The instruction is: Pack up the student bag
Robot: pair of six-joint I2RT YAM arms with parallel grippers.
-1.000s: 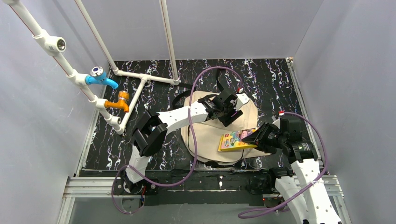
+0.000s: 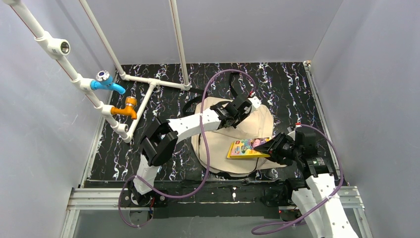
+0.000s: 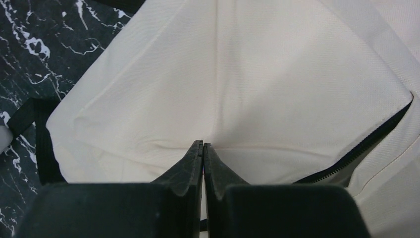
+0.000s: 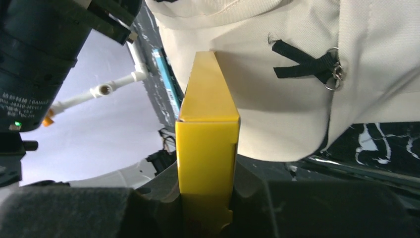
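The cream bag [image 2: 218,148] lies flat on the dark marbled table. In the left wrist view its black-edged zipped opening [image 3: 366,144] gapes a little at the right. My left gripper is over the bag's cloth, its fingertips together and nothing between them; the opening's edge runs outside them, to the right. My right gripper [image 2: 265,147] is shut on a yellow box [image 2: 245,148] with a colourful printed face, held over the bag's near part. In the right wrist view the yellow box [image 4: 208,148] stands between the fingers, its narrow side towards the camera.
White pipes with a blue tap [image 2: 106,84] and an orange tap [image 2: 126,108] stand at the left. A light-blue box [image 4: 167,82] lies on the table beside the bag in the right wrist view. Black straps [image 2: 189,105] trail behind the bag. Table at the back right is clear.
The right gripper has carried the yellow box slightly left.
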